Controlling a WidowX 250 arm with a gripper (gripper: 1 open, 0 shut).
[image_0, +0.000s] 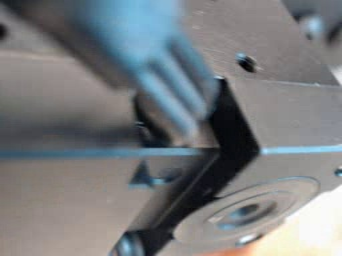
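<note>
A black finger-like part (160, 75), ridged and tinted blue by the light, reaches down from the top of the view into the middle, in front of dark metal blocks; it is blurred, and I cannot tell whether it is one of my gripper's fingers. A dark block (54, 200) fills the left and lower left. On the right is another dark block (287, 120) with a round bore (281, 190) low on its face. A dark gap runs between the two blocks below the finger-like part.
Small screw holes (246, 62) show on the upper surface. A pale, bright area (321, 230) with some orange shows past the blocks at the lower right.
</note>
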